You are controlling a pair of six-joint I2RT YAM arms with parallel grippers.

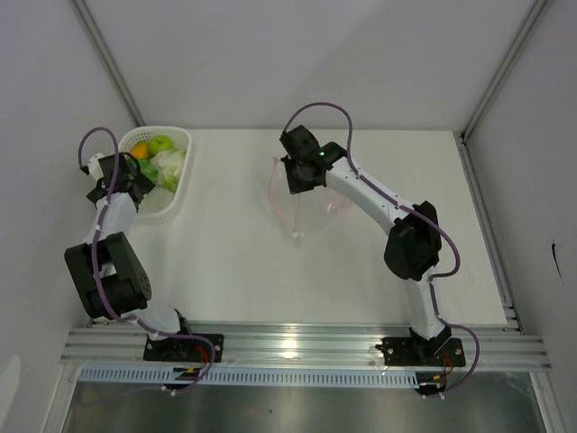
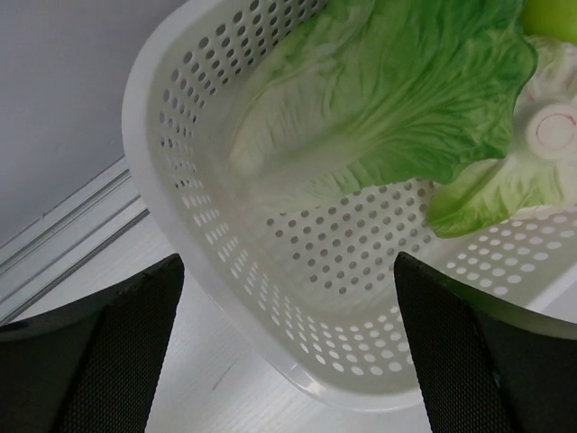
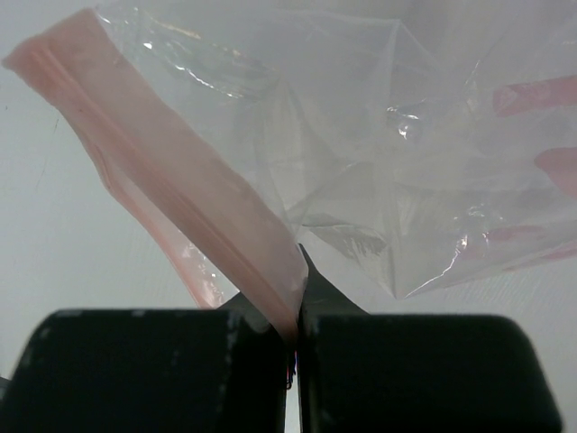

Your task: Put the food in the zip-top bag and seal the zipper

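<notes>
My left gripper hangs open over the white basket at the far left. In the left wrist view, lettuce leaves and a green round food lie below it; the top view also shows an orange fruit and a green apple. My right gripper is shut on the pink zipper edge of the clear bag, which spreads over the mid-table, its mouth partly apart.
The middle-left and front of the white table are clear. Metal rails and walls bound the workspace at the sides.
</notes>
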